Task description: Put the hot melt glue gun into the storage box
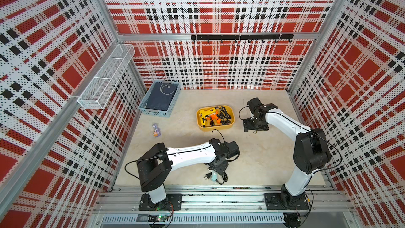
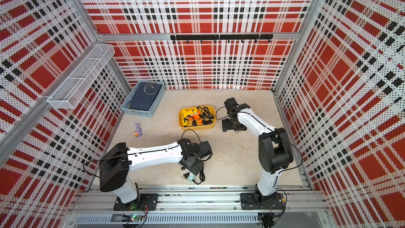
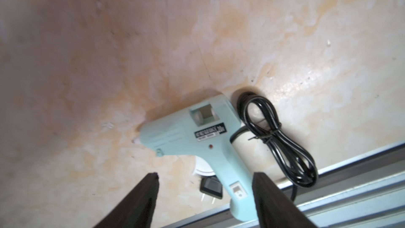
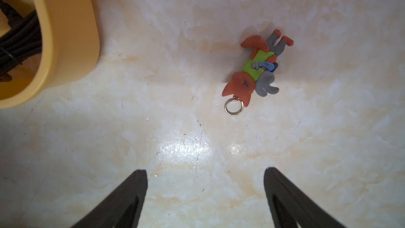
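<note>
A pale mint glue gun (image 3: 189, 130), with coiled black cord (image 3: 278, 143) and plug (image 3: 211, 187), lies near the table's front edge. My left gripper hangs above it, open, its fingers either side of the gun's lower part in the wrist view, holding nothing. A yellow storage box (image 1: 215, 126) stands at the back middle, holding yellow-orange tools and black cables. My right gripper is open and empty just right of the box, over a fox-and-rabbit keychain (image 4: 253, 71).
A blue basket (image 1: 156, 111) with dark folded contents stands at the back left. A small purple figure (image 1: 156, 130) lies below it. A white wire shelf (image 1: 105, 76) is on the left wall. The table's centre is clear.
</note>
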